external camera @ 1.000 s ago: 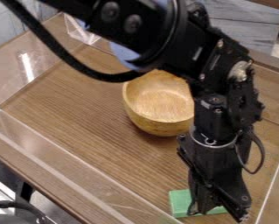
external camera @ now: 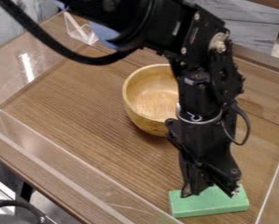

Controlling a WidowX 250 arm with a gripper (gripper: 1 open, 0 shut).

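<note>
My black gripper (external camera: 200, 179) hangs down at the right of the view, its fingertips just above or at a flat green rectangular block (external camera: 209, 205) lying on the wooden table near the front right. The fingers look close together; whether they touch the block cannot be told. A wooden bowl (external camera: 149, 89) sits behind and left of the gripper, partly hidden by the arm.
The wooden table (external camera: 72, 105) is clear to the left of the bowl. Clear plastic edging runs along the front and left. A blue object and a grey marbled panel (external camera: 240, 26) stand at the back.
The arm and gripper have risen and shifted slightly left, uncovering more of the green block. The bowl has not moved.
</note>
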